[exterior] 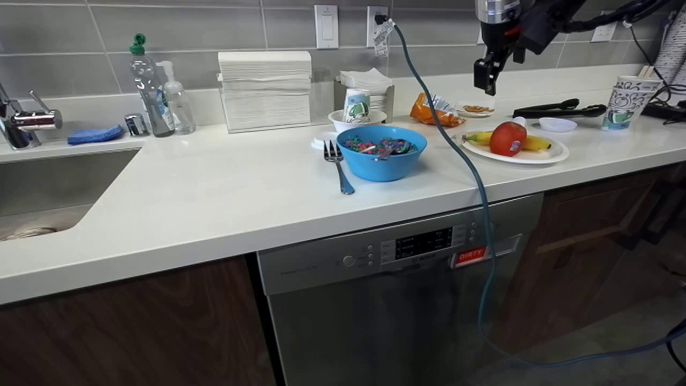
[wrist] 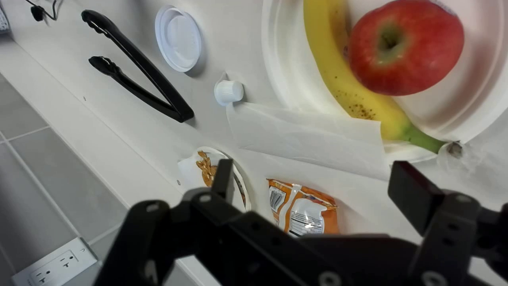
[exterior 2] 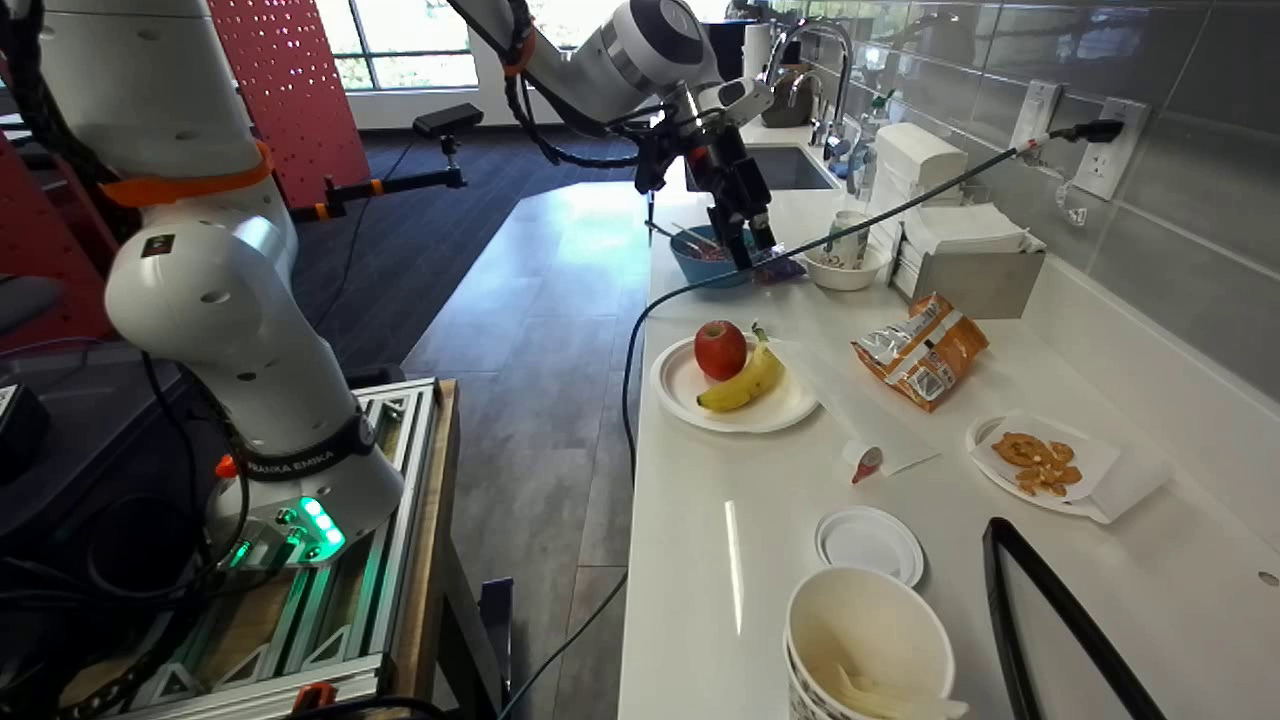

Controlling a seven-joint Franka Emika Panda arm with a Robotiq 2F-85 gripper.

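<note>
My gripper stands open above the counter, its two black fingers wide apart with nothing held between them. In the wrist view an orange snack bag (wrist: 309, 209) lies beyond the fingers, partly hidden by the gripper body. A red apple (wrist: 405, 45) and a yellow banana (wrist: 343, 81) share a white plate (wrist: 278, 57) at the upper right. Black tongs (wrist: 143, 69) lie spread at the upper left, beside a small white lid (wrist: 177, 38). The left finger partly covers a small plate of pretzels (wrist: 207, 169).
A blue bowl (exterior: 379, 167) of wrapped candies stands by a fork (exterior: 342, 168) on the counter. The blue-green cable (exterior: 450, 141) runs from the wall outlet across the counter and over its front edge. Free counter lies between the sink (exterior: 51, 186) and the fork.
</note>
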